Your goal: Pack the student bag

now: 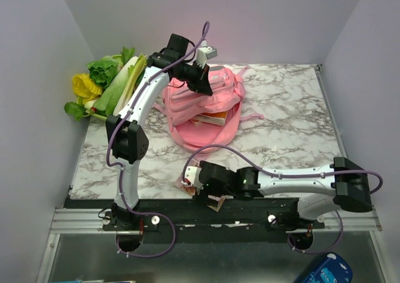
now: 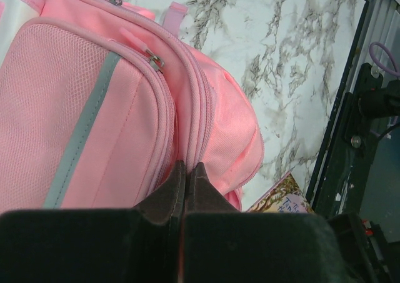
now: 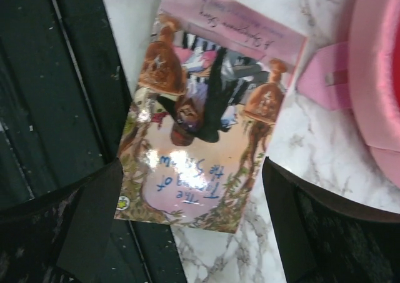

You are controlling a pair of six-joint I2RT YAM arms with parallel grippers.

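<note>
The pink bag (image 1: pixel 181 102) lies on the marble table with its mouth facing front and books (image 1: pixel 212 117) showing inside. At its upper edge, my left gripper (image 1: pixel 205 89) is shut on the pink piping (image 2: pixel 199 130), whose strip runs between the fingertips in the left wrist view. A picture book (image 3: pixel 200 108) lies flat, cover up, partly over the dark front rail. Over this book my right gripper stands open, one finger towards each side of it, nothing gripped. In the top view the right gripper hides most of the book (image 1: pixel 216 203).
Vegetables (image 1: pixel 109 83) are heaped at the back left. The dark rail (image 1: pixel 169 209) runs along the table's front. A blue object (image 1: pixel 328 270) sits below the front right edge. Marble is clear on the right (image 1: pixel 287 120).
</note>
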